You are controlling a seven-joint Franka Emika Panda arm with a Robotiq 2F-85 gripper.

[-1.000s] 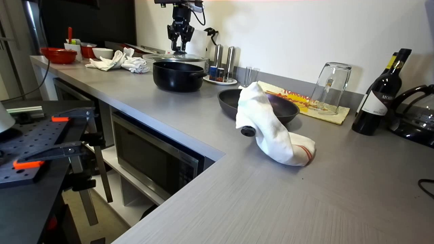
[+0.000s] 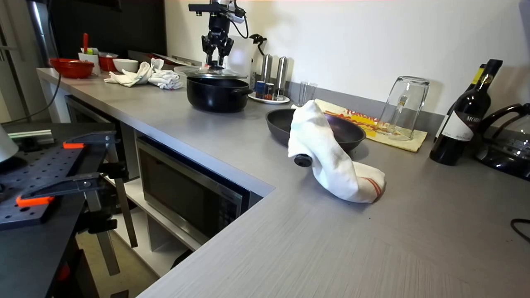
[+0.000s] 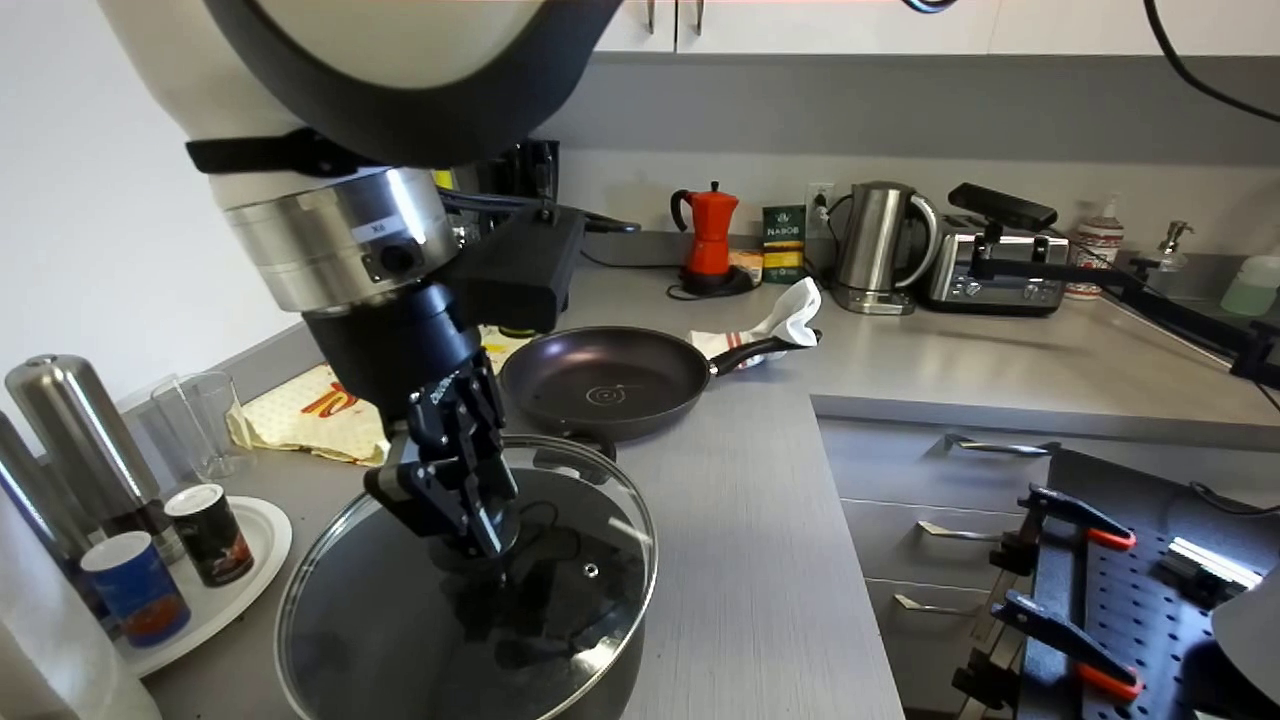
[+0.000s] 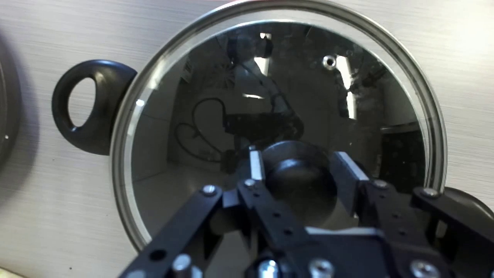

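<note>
A glass lid [image 2: 212, 76] with a metal rim lies over the black pot [image 2: 217, 97] in exterior view 1. Its rim looks level with the pot's top; whether it is fully seated I cannot tell. From above, in the wrist view, the lid [image 4: 259, 60] covers the pot's opening, with one pot handle [image 4: 99, 132] sticking out to the left. My gripper is shut on the lid's dark round knob [image 4: 298, 185], a finger on either side. The gripper [image 3: 492, 534] also shows above the lid [image 3: 360, 612] in exterior view 2, partly hiding the knob.
A frying pan [image 3: 606, 378] sits close to the pot, its handle partly under a white towel [image 2: 318, 149]. Shakers stand on a white plate [image 3: 266, 546] on the pot's wall side. Glassware [image 2: 405, 106] and wine bottles [image 2: 459, 124] line the wall. The front counter is clear.
My gripper and the lid have moved slightly left and toward the pot in exterior view 1. The lid, showing behind the pot a second ago, now lines up over it.
</note>
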